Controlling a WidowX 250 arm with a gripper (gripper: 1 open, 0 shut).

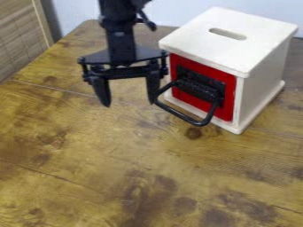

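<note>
A black gripper (128,87) hangs open in the upper middle of the camera view, its two fingers apart with nothing visible between them. It is just left of a pale wooden box (258,62) with a red front panel (225,115). A black mechanism with a looped handle (186,116) juts from that panel toward the lower left. The gripper's right finger is close beside the handle; whether they touch I cannot tell.
The wooden table (119,177) is bare across the front and left. A woven panel (18,31) stands at the top left, and a white surface lies behind the table's back edge.
</note>
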